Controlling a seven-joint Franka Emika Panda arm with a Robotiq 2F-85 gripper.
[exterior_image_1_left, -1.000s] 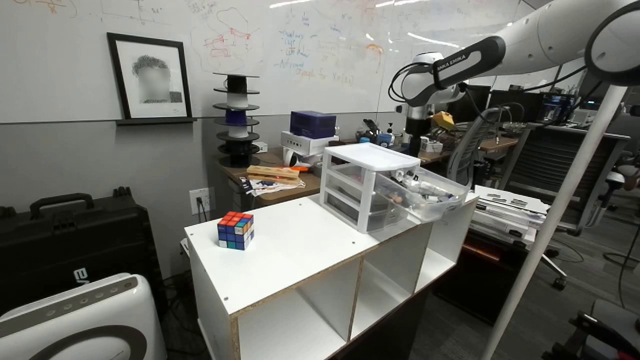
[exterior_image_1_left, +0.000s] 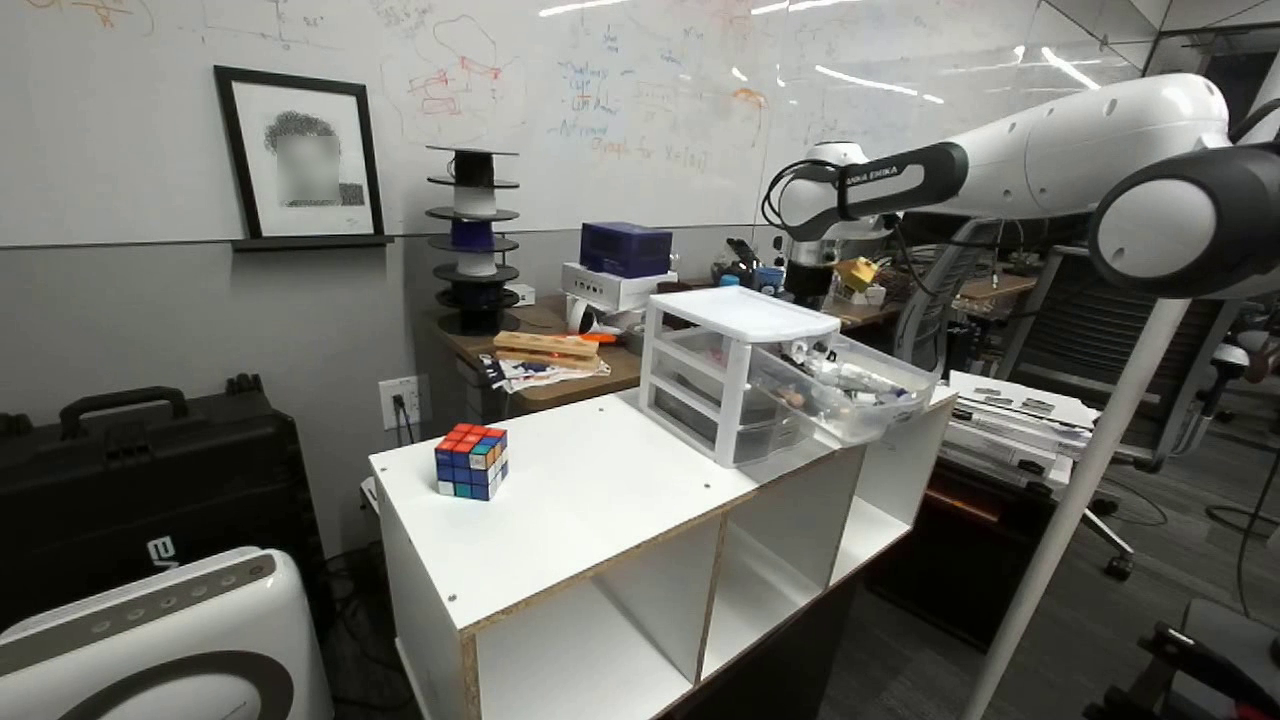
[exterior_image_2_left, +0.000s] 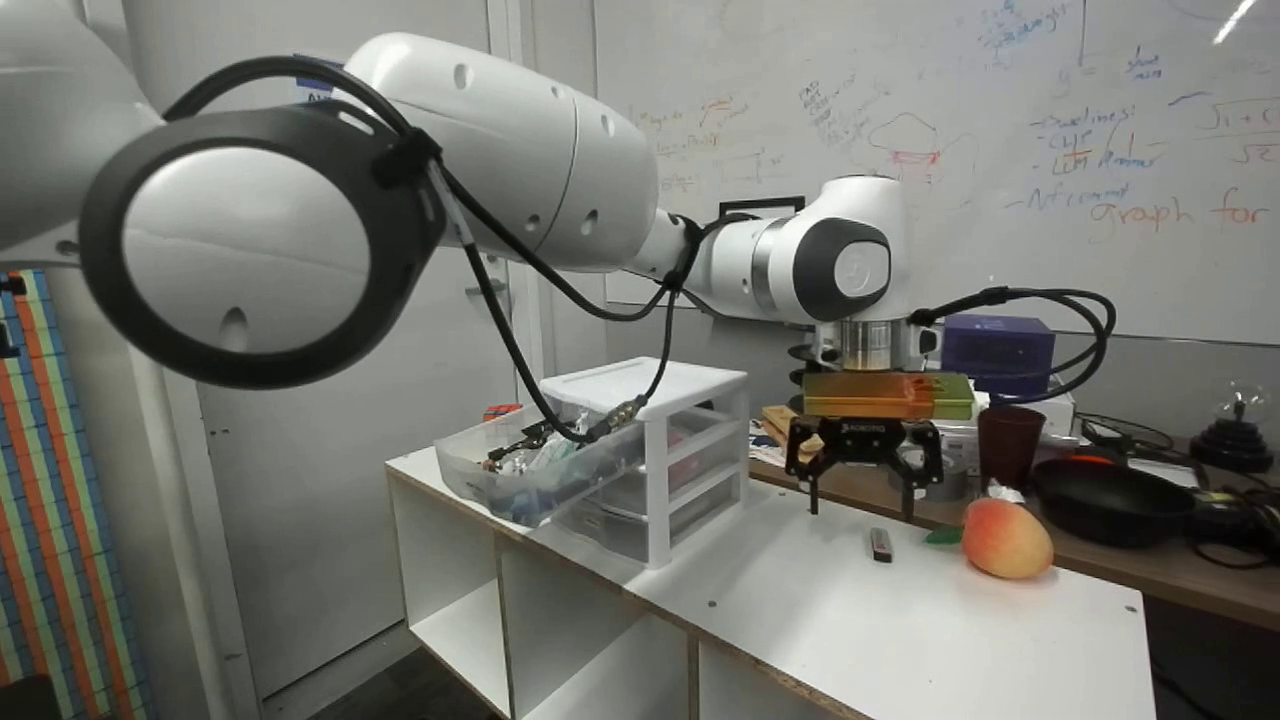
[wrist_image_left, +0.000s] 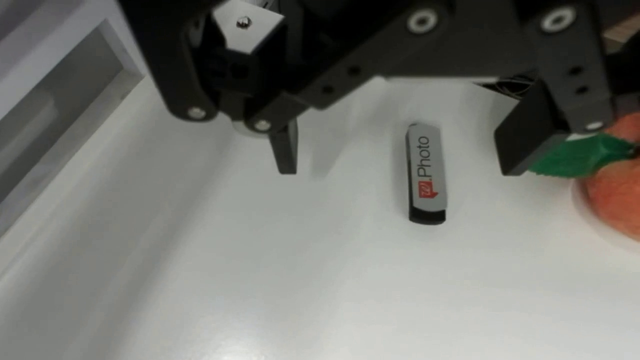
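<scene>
A small grey USB stick (wrist_image_left: 428, 171) with a black end and "Photo" printed on it lies flat on the white shelf top (exterior_image_2_left: 792, 600). My gripper (exterior_image_2_left: 861, 502) hangs above that surface, open, its fingers pointing down. Seen from the wrist, the stick lies between the two fingertips, closer to the right one, with nothing gripped. A red-yellow peach (exterior_image_2_left: 1006, 539) with a green leaf (wrist_image_left: 579, 157) rests to the right of the stick. In exterior view 1 a Rubik's cube (exterior_image_1_left: 471, 461) sits on a white shelf top; there the drawer unit hides my fingertips.
A white drawer unit (exterior_image_2_left: 657, 480) stands left of my gripper, its clear top drawer (exterior_image_2_left: 516, 474) pulled out and full of small items. Behind the shelf, a desk holds a black pan (exterior_image_2_left: 1113, 498) and a dark cup (exterior_image_2_left: 1009, 450). The shelf top's front is clear.
In exterior view 1 my arm has come lower and shifted left, its wrist now further behind the drawer unit. The cube and drawer unit have not moved.
</scene>
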